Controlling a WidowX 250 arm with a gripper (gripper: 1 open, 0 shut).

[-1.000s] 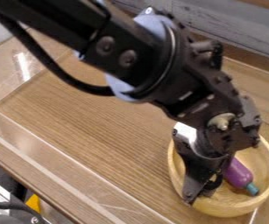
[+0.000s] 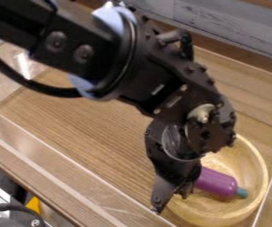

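Note:
A purple object with a teal tip, shaped like an eggplant or bottle, lies in a pale yellow bowl at the lower right. My black gripper hangs at the bowl's left side, its fingertips near the left rim and left of the purple object. The gripper looks shut, and I see nothing held between its fingers. The arm hides part of the bowl and the object's left end.
The wooden tray floor is clear to the left of the bowl. A grey wall runs along the back. Clear edges and cables lie at the lower left.
The arm has moved left from over the bowl to its left side, uncovering more of the bowl. The purple object still lies in the bowl.

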